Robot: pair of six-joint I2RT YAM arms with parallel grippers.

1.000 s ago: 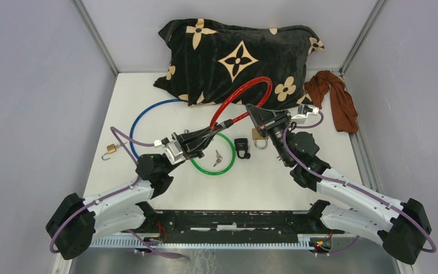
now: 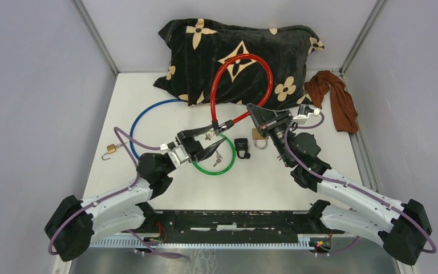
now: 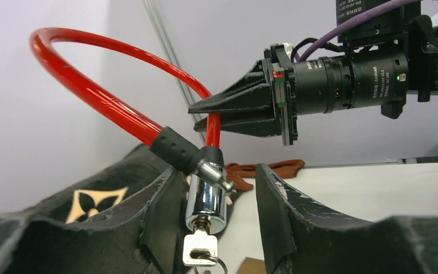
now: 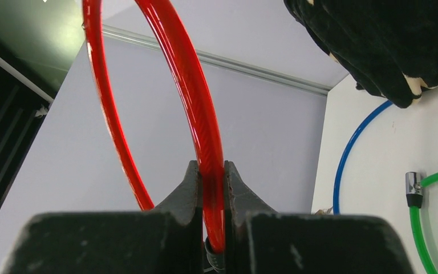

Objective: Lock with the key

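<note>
A red cable lock [image 2: 266, 74] is held up in a loop. My right gripper is shut on the red cable [image 4: 208, 188] just beyond its lock body [image 3: 205, 200]. In the left wrist view the black-sleeved cable end [image 3: 188, 157] with its metal pin hangs over the chrome body, crossing it. A key [image 3: 201, 246] with a ring sticks out of the body's lower end. My left gripper [image 2: 215, 144] stands open around the body and key, its fingers apart on either side. Whether they touch anything is unclear.
Below lie a green cable lock [image 2: 232, 160], a blue cable [image 2: 144, 112], padlocks [image 2: 112, 148], a black lock [image 2: 241, 147] and loose keys [image 2: 218, 157]. A black pillow [image 2: 194, 57] and brown cloth [image 2: 339, 103] are at the back. The front table is clear.
The left gripper has opened and shifted slightly down in the top view. The red loop has risen and widened upward. The right arm is unmoved.
</note>
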